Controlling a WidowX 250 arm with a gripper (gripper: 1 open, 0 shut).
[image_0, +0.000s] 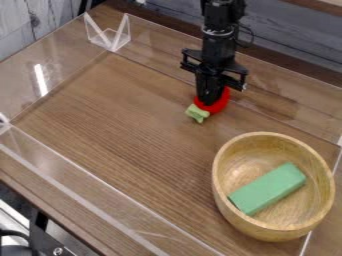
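My black gripper (210, 72) hangs at the upper middle, down over a red round object (214, 102) with a green part (198, 114) at its lower left. The fingertips reach the red object, but the frame is too small to tell whether they are open or shut on it.
A wooden bowl (307, 160) at the lower right holds a green block (267, 189). A clear plastic object (104, 32) stands at the upper left. The wooden table's left and middle are free.
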